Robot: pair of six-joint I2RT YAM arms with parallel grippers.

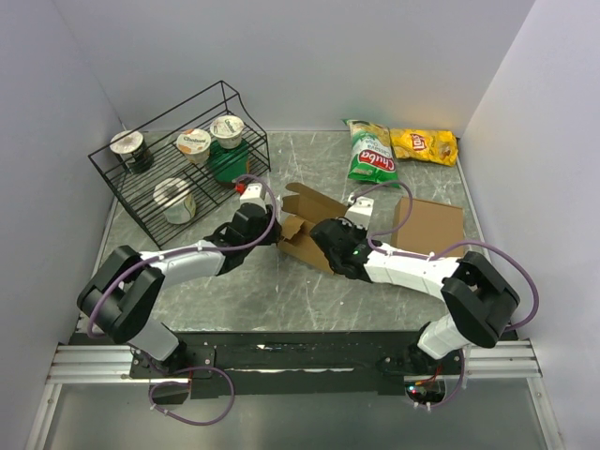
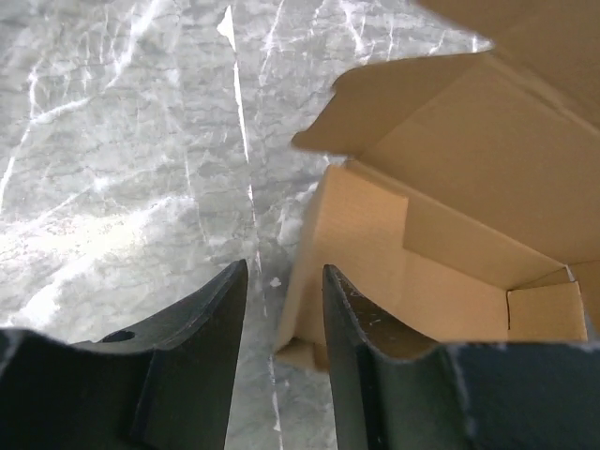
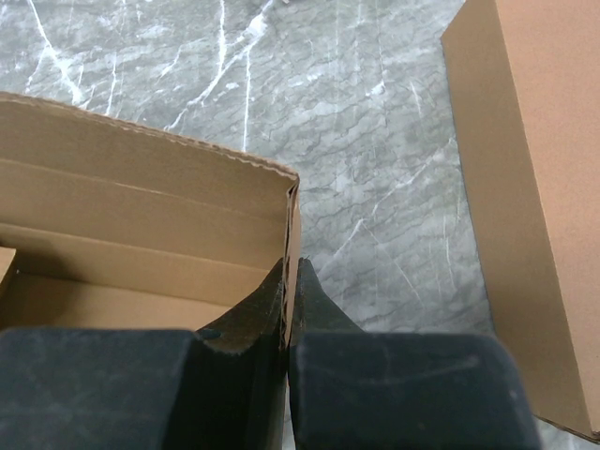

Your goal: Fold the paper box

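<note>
The brown cardboard box [image 1: 308, 246] stands partly folded in the middle of the table, a large panel raised at its back. In the left wrist view its side wall [image 2: 356, 253] and raised flaps [image 2: 487, 150] show. My left gripper is open beside that side wall, just left of the box in the top view. My right gripper is shut on the box's upright cardboard edge at the right end, with the box wall [image 3: 159, 197] running away from it.
A closed cardboard box stands at the right. Two snack bags [image 1: 373, 155] [image 1: 422, 145] lie at the back. A wire rack [image 1: 141, 187] with several tubs stands at the back left. The front left of the table is clear.
</note>
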